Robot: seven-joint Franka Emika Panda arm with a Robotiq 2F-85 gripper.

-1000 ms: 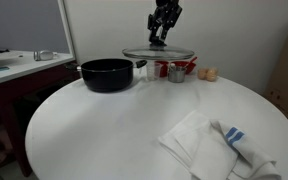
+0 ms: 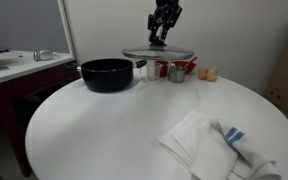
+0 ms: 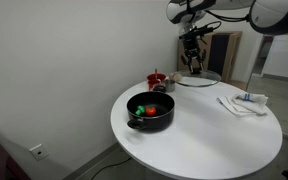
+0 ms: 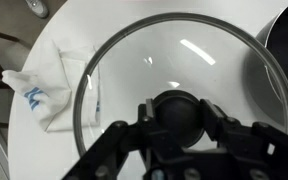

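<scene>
My gripper [image 2: 158,38] is shut on the dark knob [image 4: 178,116] of a round glass lid [image 2: 142,52]. The lid hangs roughly level above the table, clear of its surface. To the left of it in exterior view 1 stands a black pot [image 2: 107,75], uncovered. A red and a green item [image 3: 151,111] lie inside the pot in exterior view 2. Only part of the pot [image 4: 286,50] shows at the right edge of the wrist view.
White cloths with blue stripes [image 2: 212,150] lie at the table's front right. Behind the lid are a metal cup [image 2: 177,74], a red container [image 3: 155,78] and some eggs [image 2: 208,74]. The middle of the white table [image 2: 114,135] is bare.
</scene>
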